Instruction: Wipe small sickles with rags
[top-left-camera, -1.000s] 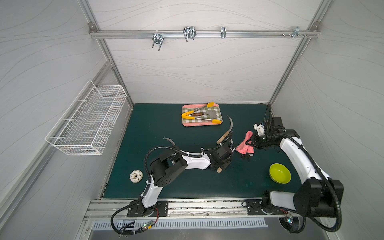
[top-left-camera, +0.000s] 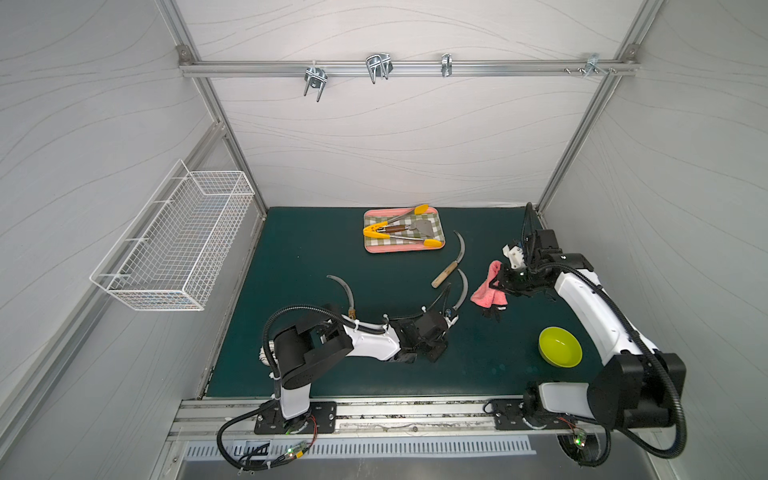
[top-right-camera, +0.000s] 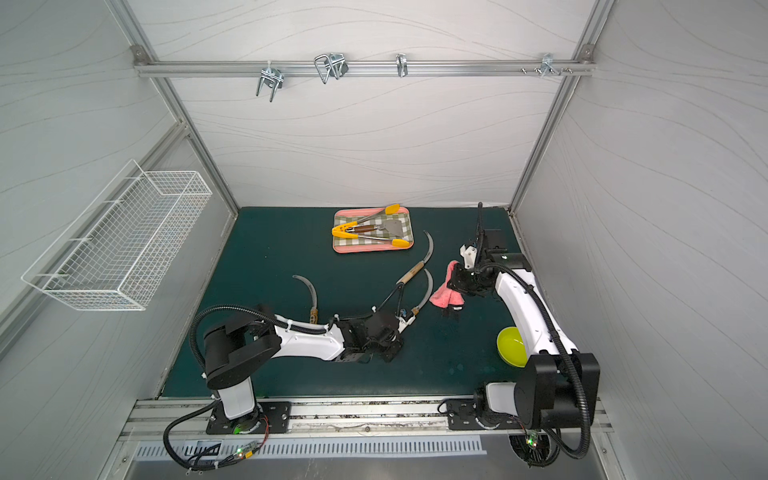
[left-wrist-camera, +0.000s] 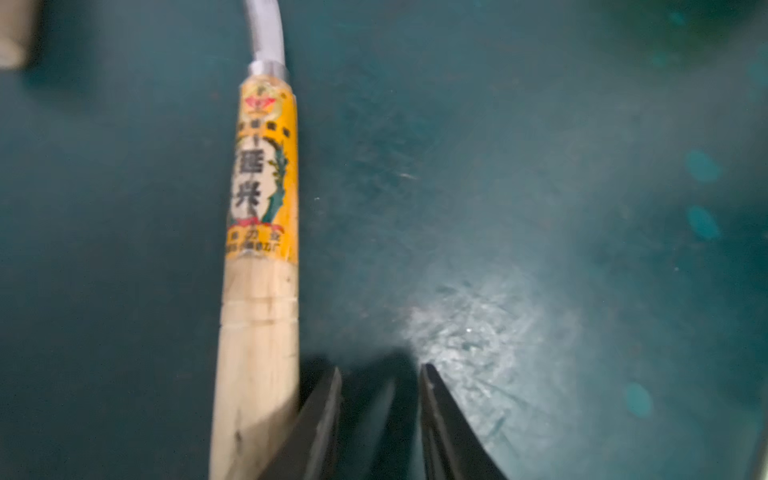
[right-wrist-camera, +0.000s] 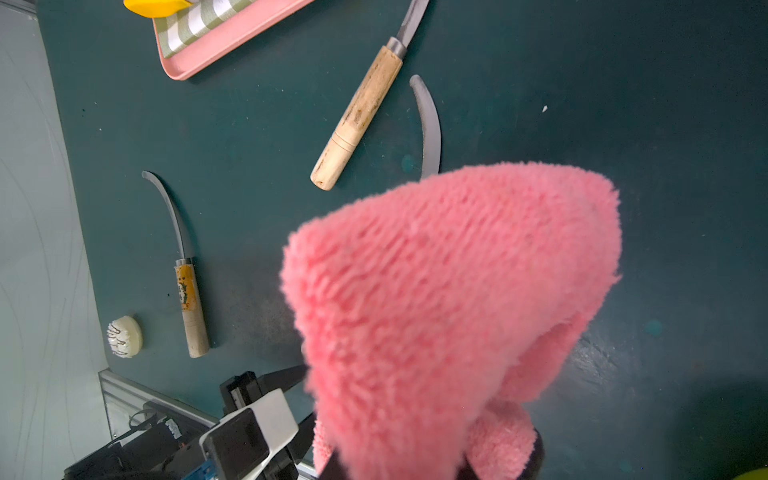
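Note:
Three sickles lie on the dark green table: one at left (right-wrist-camera: 192, 312), one behind in the middle (right-wrist-camera: 356, 116), and one (left-wrist-camera: 256, 336) just beside my left gripper, whose fingertips stand part open over bare table, right of the wooden handle, with nothing seen between them. In the top views that gripper is low at centre, partly hidden by its housing. My right gripper (top-left-camera: 501, 281) is shut on a folded pink rag (right-wrist-camera: 448, 296) at the right of the table; the rag covers most of its fingers in the right wrist view.
A pink tray (top-left-camera: 402, 249) with tongs and a spatula stands at the back. A green bowl (top-left-camera: 560, 345) is at the front right. A white wire basket (top-left-camera: 172, 240) hangs on the left wall. A striped donut toy (right-wrist-camera: 124, 336) lies at the left.
My left arm has moved back toward the front and slightly left, uncovering more of the nearest sickle's blade. The right arm has shifted only slightly.

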